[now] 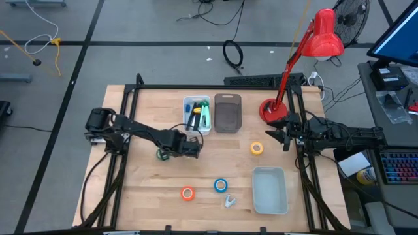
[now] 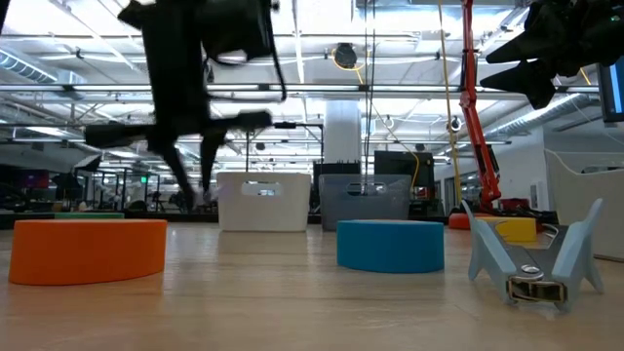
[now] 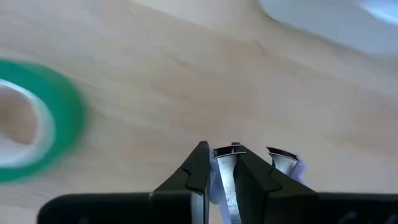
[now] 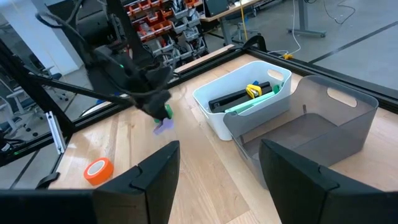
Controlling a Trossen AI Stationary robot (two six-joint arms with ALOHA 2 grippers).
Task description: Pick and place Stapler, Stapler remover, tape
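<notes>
In the left wrist view a purple stapler remover with metal fingers sits between the fingers of my left gripper, shut on one side of it. The right wrist view shows the purple remover below the blurred left arm. A green tape roll lies beside it on the table. Orange tape, blue tape and yellow tape lie apart on the wood. Near the blue roll is a grey stapler remover. My right gripper is open and empty, above the table's right side.
A white bin holding pens and tools stands at the back beside an empty dark grey bin. A light grey tray lies front right. The red lamp stands back right. The table's middle is mostly clear.
</notes>
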